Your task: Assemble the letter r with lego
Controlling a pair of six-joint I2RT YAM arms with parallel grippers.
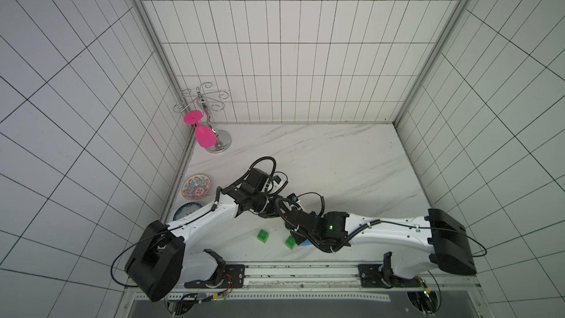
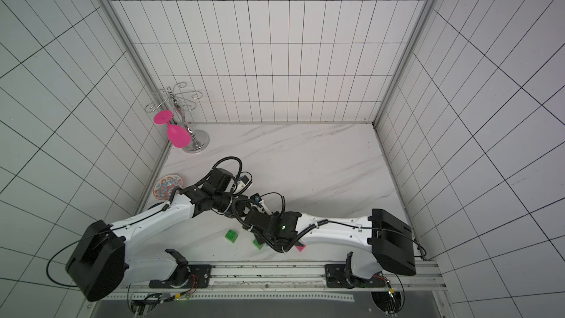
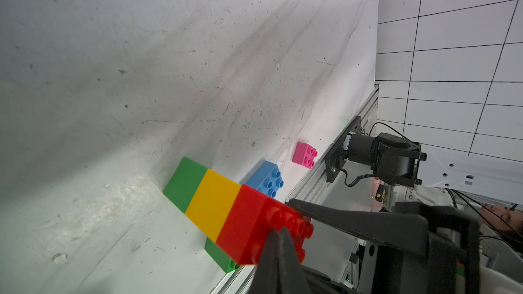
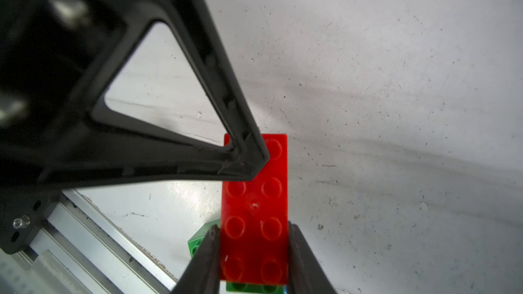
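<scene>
A stack of green, yellow and red bricks is held up over the table, studded red face outward. My right gripper is shut on it, its fingers at either side in the right wrist view. My left gripper is right against it: in the right wrist view a black finger reaches over the red top. It is shut, with nothing clearly between its fingers. The top views mostly hide the stack behind the arms.
Loose green, blue and pink bricks lie near the front edge. Two plates are at the left, a chrome stand with one pink wine glass at the back left. The back and right of the table are clear.
</scene>
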